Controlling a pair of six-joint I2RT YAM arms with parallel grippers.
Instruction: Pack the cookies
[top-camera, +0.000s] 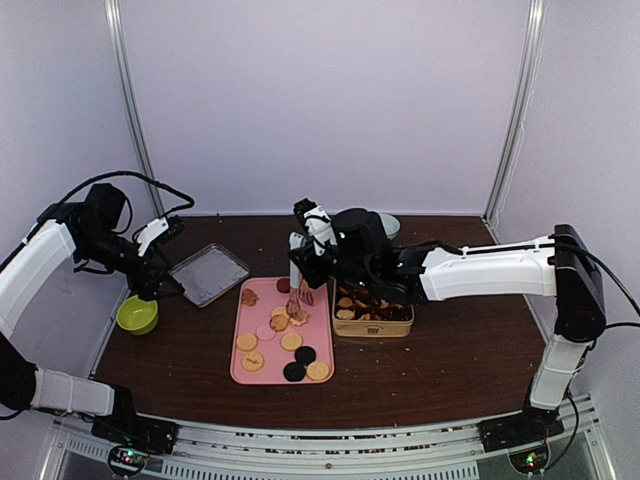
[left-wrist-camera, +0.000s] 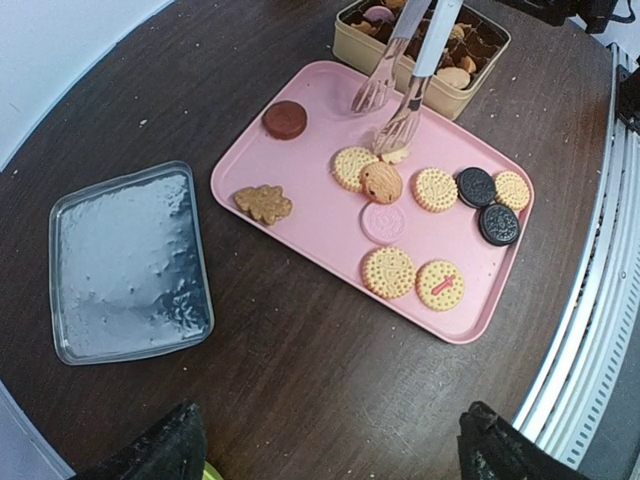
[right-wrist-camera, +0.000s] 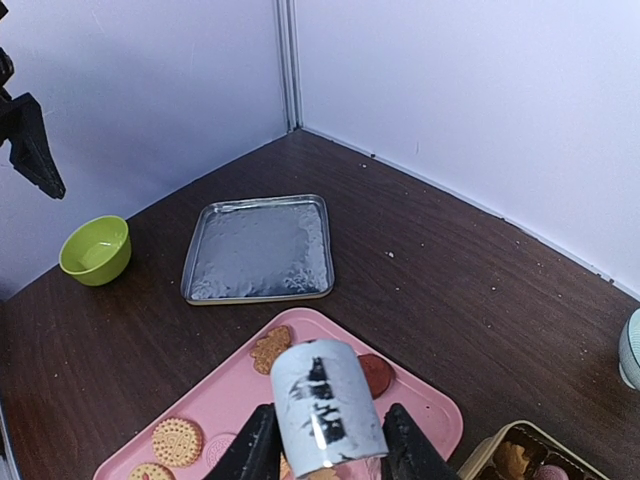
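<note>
A pink tray (top-camera: 250, 370) (left-wrist-camera: 320, 240) holds round cookies, a leaf-shaped cookie (left-wrist-camera: 262, 203), a pink cookie (left-wrist-camera: 383, 223) and dark cookies (left-wrist-camera: 499, 225). My right gripper (top-camera: 305, 260) is shut on tongs (left-wrist-camera: 436, 40) (right-wrist-camera: 320, 390), whose slotted tips reach down over the tray beside a pale cookie. The tan tin (top-camera: 371, 326) (right-wrist-camera: 480, 455) to the tray's right contains assorted cookies. My left gripper (top-camera: 155, 285) hangs open above the left of the table, nothing between its fingers.
An empty metal tray (top-camera: 210, 272) lies at back left, a green bowl (top-camera: 137, 316) near the left wall. A pale bowl (right-wrist-camera: 630, 350) stands behind the tin. The front of the table is clear.
</note>
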